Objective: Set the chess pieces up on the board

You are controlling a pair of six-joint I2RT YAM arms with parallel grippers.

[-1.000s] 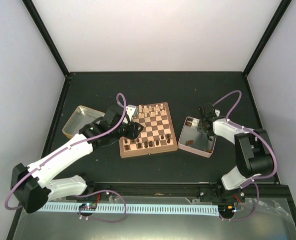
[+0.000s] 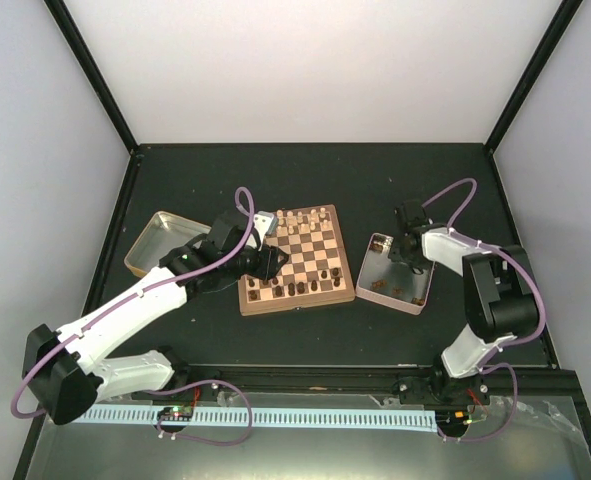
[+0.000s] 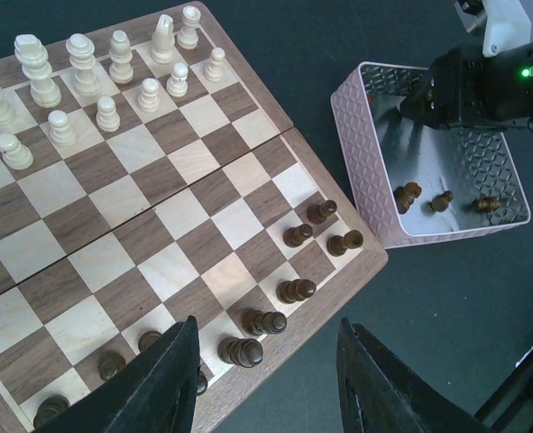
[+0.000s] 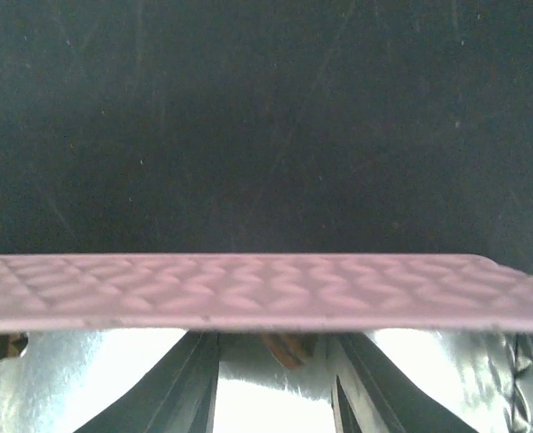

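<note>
The wooden chess board [image 2: 310, 251] lies mid-table. White pieces [image 3: 84, 65] fill its far side in two rows; several dark pieces [image 3: 264, 322] stand along the near side. My left gripper hovers over the near board edge, its fingers apart and empty. Inside the pink basket [image 4: 266, 287] at the right, my right gripper reaches low behind the basket wall. Its fingers [image 4: 194, 370] are apart, with a brown piece [image 4: 289, 347] showing between them, partly hidden by the wall. More dark pieces [image 3: 440, 200] lie on the basket floor.
An empty light basket [image 2: 161, 243] sits left of the board, behind my left arm. The pink basket's corner stands close to the board's right edge. Dark table behind the board is clear.
The right arm has shifted slightly left and lower within the pink basket. My left arm and the board look unchanged.
</note>
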